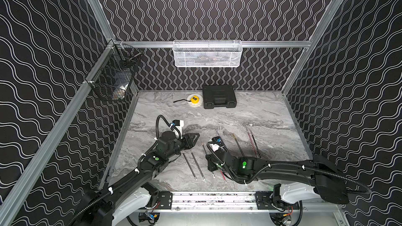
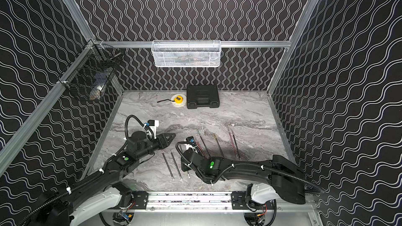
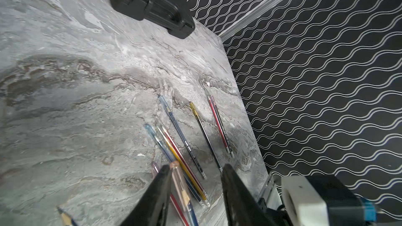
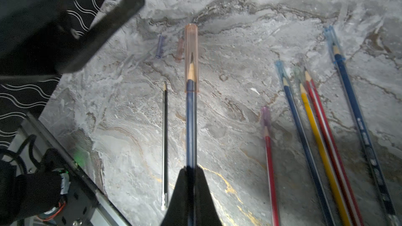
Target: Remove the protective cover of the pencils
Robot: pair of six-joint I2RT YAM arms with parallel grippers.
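My right gripper is shut on a dark blue pencil (image 4: 191, 121) with a clear orange cap (image 4: 191, 33) over its tip. My left gripper stands open above and left of it, with that capped pencil seen beyond its fingers in the left wrist view. To the right lie pencils with caps: a red one (image 4: 270, 171), a blue one (image 4: 303, 138), a yellow one (image 4: 314, 134) and several more. A bare dark pencil (image 4: 165, 142) lies left, with two loose caps (image 4: 160, 46) further back.
At the back stand a black case (image 1: 219, 96) and a yellow tape measure (image 1: 195, 99) on a white round thing. A white mesh basket (image 1: 207, 58) hangs on the back wall, a black wire basket (image 1: 113, 79) on the left. The table's right back is clear.
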